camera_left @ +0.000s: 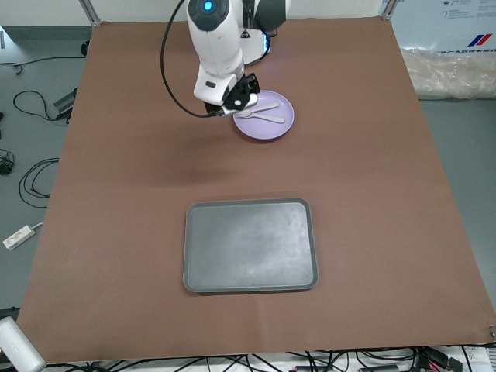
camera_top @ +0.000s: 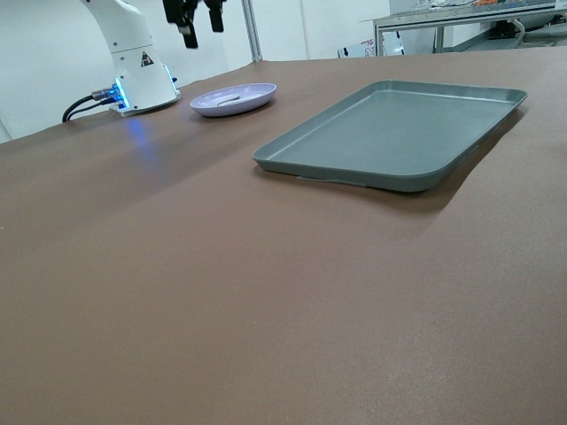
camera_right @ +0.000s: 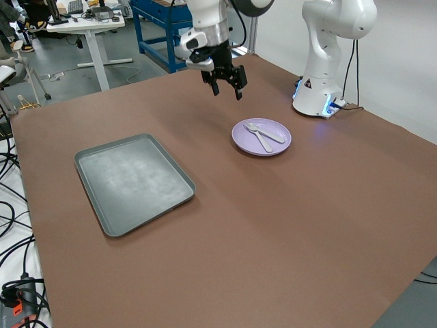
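A purple plate (camera_left: 263, 132) (camera_top: 257, 96) (camera_right: 249, 143) holds a white fork (camera_right: 265, 143) and a second white utensil (camera_right: 272, 134), likely a knife. My black gripper (camera_right: 224, 89) (camera_top: 199, 35) hangs above the table near the plate, its two fingers apart with nothing seen between them. In the left view the gripper (camera_left: 236, 102) is mostly hidden under the arm, beside the plate. A grey rectangular tray (camera_left: 249, 246) (camera_top: 385, 133) (camera_right: 134, 184) lies empty on the brown table (camera_left: 116, 232), well apart from the plate.
The arm's white base (camera_right: 316, 96) stands at the back behind the plate, with cables beside it. Cables and equipment crowd the floor along the table's edges. The table around tray and plate is clear.
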